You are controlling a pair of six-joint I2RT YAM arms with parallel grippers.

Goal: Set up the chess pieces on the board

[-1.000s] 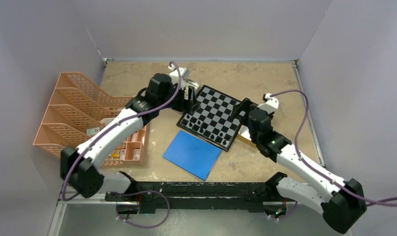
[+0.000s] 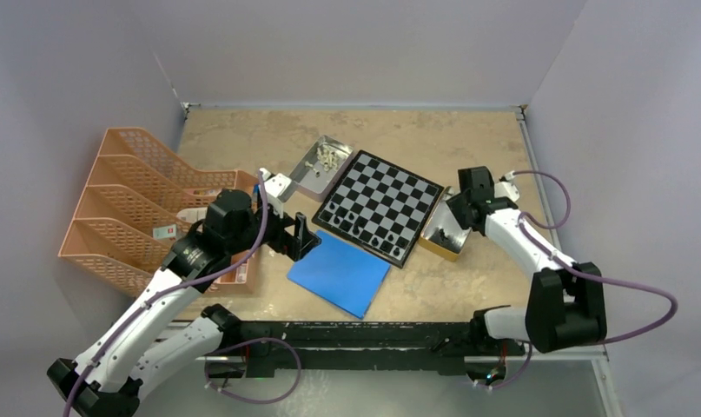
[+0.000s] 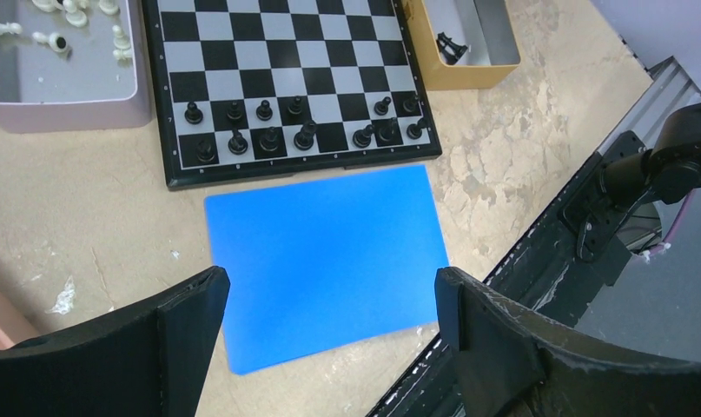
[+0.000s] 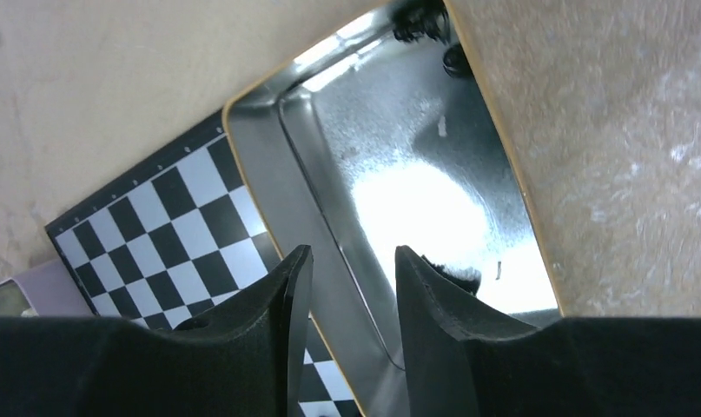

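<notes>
The chessboard [image 2: 379, 200] carries several black pieces [image 3: 305, 135] along its near side. Right of it is a gold-edged metal box [image 3: 464, 76] with a few loose black pieces [image 4: 455, 61], over which my right gripper hangs, fingers apart, a dark piece [image 4: 455, 282] lying beneath by the right finger. Whether it touches is unclear. A second box [image 3: 64, 109] at the board's back left holds loose white pieces [image 3: 73, 14]. My left gripper is open and empty above the blue mat [image 3: 329, 243], left of the board.
An orange compartment organiser [image 2: 129, 200] stands at the left behind the left arm. Bare table [image 2: 425, 139] shows behind the board and in front of the gold-edged box. Walls close in the sides and back.
My left arm has drawn back leftward and down from the white pieces' box. My right arm has swung from the board's edge to over the gold-edged box.
</notes>
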